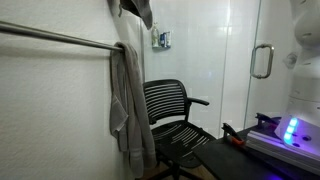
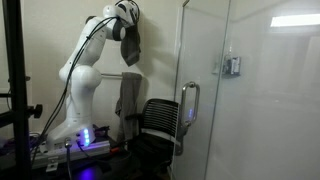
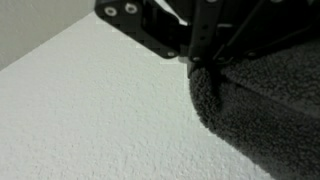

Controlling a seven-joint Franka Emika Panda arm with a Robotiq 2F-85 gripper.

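Note:
A dark grey towel hangs from my gripper in the wrist view, its cloth gathered at the fingertips; the fingers are shut on it. High up in exterior view 2, the raised arm has this towel hanging beneath it near the wall. Only the lower end of the held towel shows at the top of exterior view 1, above the rail. A second grey towel is draped over the rail's end and hangs down along the wall.
A black chair stands beside the hanging towel. Behind it are glass panels with a door handle and a small wall holder. A black table extends before the arm's base. Bare wall surrounds the held towel.

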